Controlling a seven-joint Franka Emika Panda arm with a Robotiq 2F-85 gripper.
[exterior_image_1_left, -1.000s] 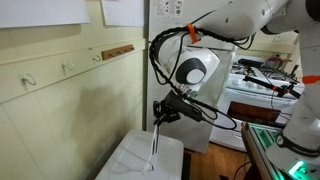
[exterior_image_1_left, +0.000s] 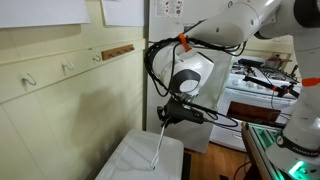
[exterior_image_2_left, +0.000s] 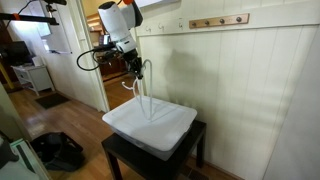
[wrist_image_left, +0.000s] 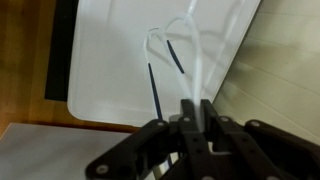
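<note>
A thin white hanger-like loop (exterior_image_2_left: 149, 90) rises above a white lid. My gripper (exterior_image_2_left: 138, 76) is shut on its upper part. In the wrist view, the white loop (wrist_image_left: 196, 62) runs up from between the fingers, and dark-striped lengths (wrist_image_left: 153, 82) lie toward the lid. In exterior view 1 the loop (exterior_image_1_left: 160, 148) slants down from the gripper (exterior_image_1_left: 166, 122) to the lid's surface; whether its lower end touches cannot be told.
The white lid (exterior_image_2_left: 175, 122) tops a bin on a black table (exterior_image_2_left: 125, 150). Wall hooks (exterior_image_1_left: 29, 79) and a wooden hook rail (exterior_image_1_left: 117, 51) line the wall. A black bag (exterior_image_2_left: 58, 150) sits on the floor.
My gripper has shifted slightly right in exterior view 1, still holding the white loop, whose slant has changed a little. The lid has stayed put.
</note>
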